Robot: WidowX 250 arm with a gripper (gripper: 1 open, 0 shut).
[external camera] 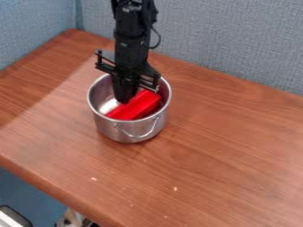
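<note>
A metal pot [128, 129] with a wire handle stands on the wooden table, left of centre. A red object [135, 107] lies inside it, with something pale beside it at the left. My black gripper [123, 94] reaches down into the pot from above, at the back of the red object. Its fingertips are dark and partly hidden, so whether anything is between them cannot be seen; the fingers look close together.
The wooden table [231, 151] is clear to the right and in front of the pot. Grey-blue padded walls stand behind and at the left, and the table's near-left edge drops to the floor.
</note>
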